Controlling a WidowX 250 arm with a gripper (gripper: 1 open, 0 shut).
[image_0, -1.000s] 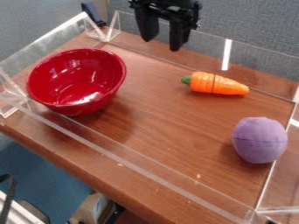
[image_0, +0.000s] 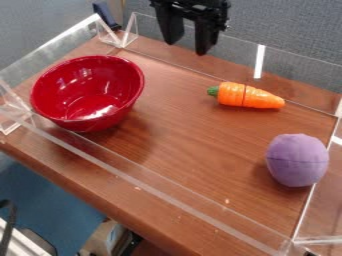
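Observation:
My black gripper (image_0: 187, 35) hangs at the top of the camera view with its fingers apart and nothing between them, above the back edge of the table. A red bowl (image_0: 87, 88) sits on the left of the wooden table. An orange toy carrot (image_0: 247, 96) lies at the back right, below and right of the gripper. A purple ball (image_0: 297, 159) rests at the front right.
Clear plastic walls surround the wooden tabletop (image_0: 181, 160). The middle of the table is free. Below the front left edge are a blue floor and some items, only partly in view.

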